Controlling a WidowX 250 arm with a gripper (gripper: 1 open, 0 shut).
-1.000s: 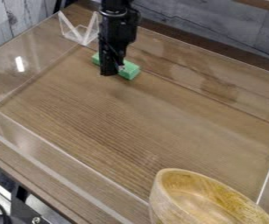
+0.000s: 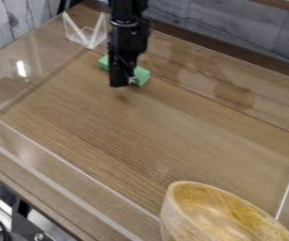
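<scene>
A black robot gripper (image 2: 125,73) hangs from the top of the view over a green object (image 2: 137,75) near the back of the wooden table. Its fingers reach down at that object, partly covering it. Whether the fingers are open or shut on it cannot be made out at this size.
A pale yellow bowl (image 2: 219,216) sits at the front right. A clear plastic piece (image 2: 84,33) stands at the back left. The middle and right of the wooden surface (image 2: 134,151) are otherwise clear. Dark cables lie beyond the lower left edge.
The gripper and the green object differ only slightly since about a second ago, with the gripper a little lower over it.
</scene>
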